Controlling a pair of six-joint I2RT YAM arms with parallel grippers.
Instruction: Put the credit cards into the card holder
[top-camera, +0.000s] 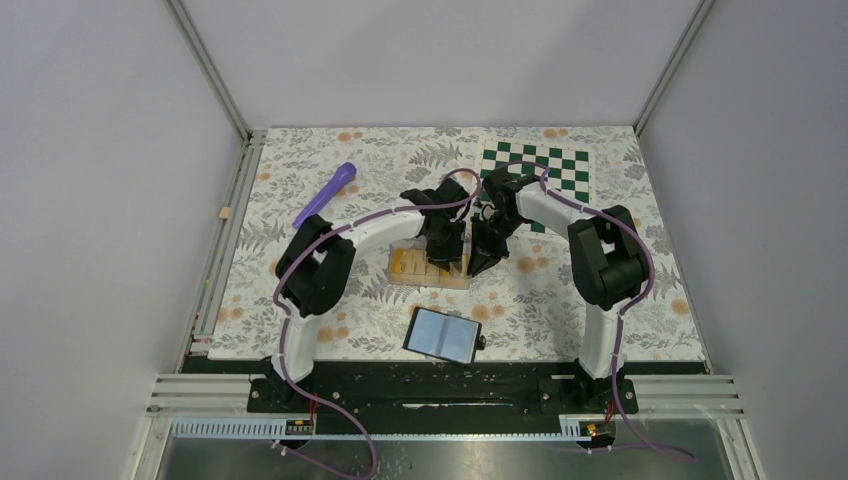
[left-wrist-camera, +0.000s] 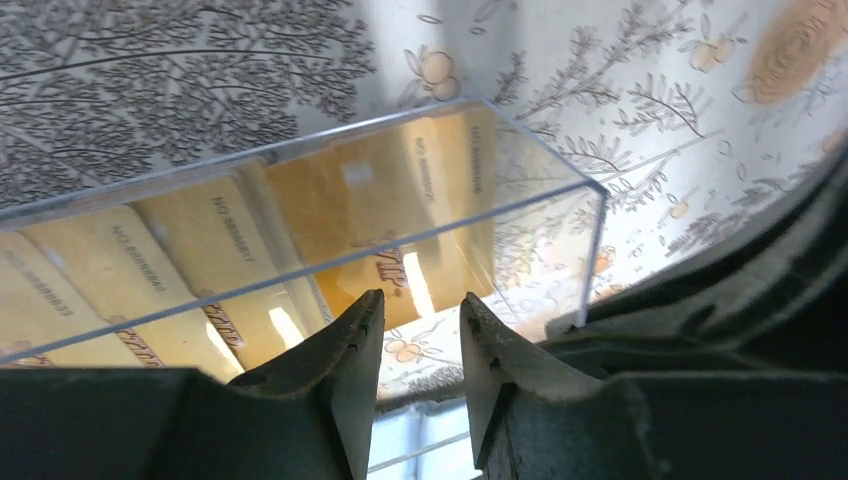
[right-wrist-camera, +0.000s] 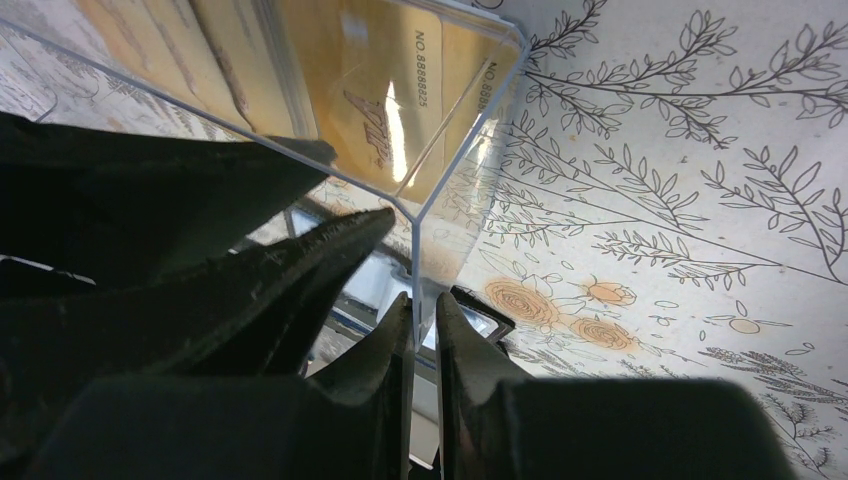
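Note:
A clear box holds several gold cards lying in an overlapping row. My left gripper is partly open over the box's right end, its fingertips apart with nothing between them. In front of those fingertips lie the rightmost cards, behind the clear wall. My right gripper is shut on the box's corner wall. The card holder, dark-edged with pale blue-grey pages, lies open near the table's front edge. From above, my left hand covers part of the box.
At the back left lies a purple microphone-shaped object. A green and white checkered board is at the back right, partly under my right arm. Both grippers are close together at the box's right end. The right front of the table is clear.

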